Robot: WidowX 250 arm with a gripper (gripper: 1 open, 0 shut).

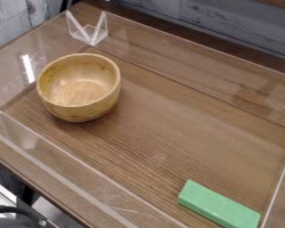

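A tan round bowl (78,87) stands empty on the left part of the wooden table (157,134). A flat green rectangular block (217,205) lies near the front right corner. At the lower left edge some black cabling or arm hardware shows; my gripper's fingers cannot be made out clearly.
A clear, angular plastic object (88,28) stands at the back left. A wall runs along the back. The middle and right of the table are clear except for the green block.
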